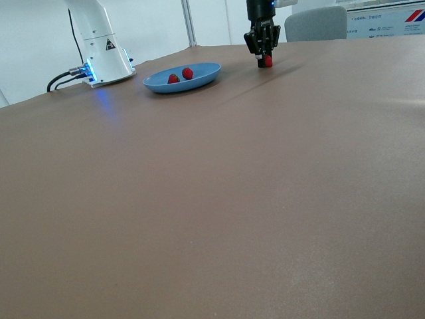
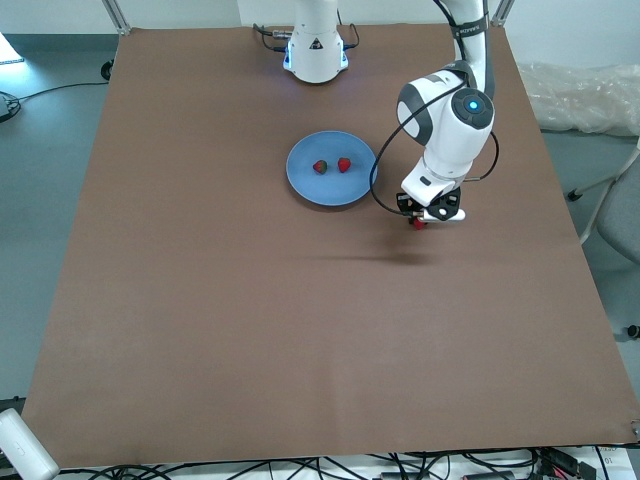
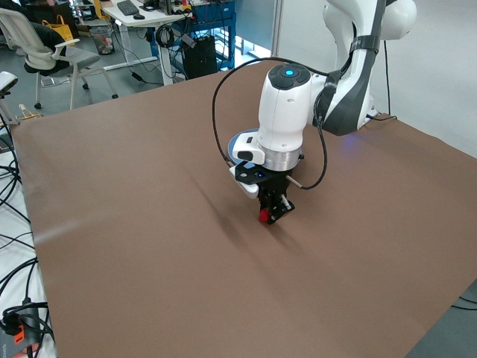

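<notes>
The black gripper (image 1: 264,63) on the white arm is low over the brown table (image 2: 250,300), right of the blue plate (image 2: 330,185). At its fingertips is a red strawberry (image 3: 264,215), also showing in the left and top views; whether the fingers are closed on it is unclear. Two more strawberries sit on the plate: one on the left (image 1: 173,79) and one on the right (image 1: 188,73). In the right view the plate is mostly hidden behind the arm.
A white robot base (image 2: 316,50) with cables stands at the back of the table. A grey chair (image 1: 315,25) is beyond the table edge beside the arm. The front and left of the tabletop are clear.
</notes>
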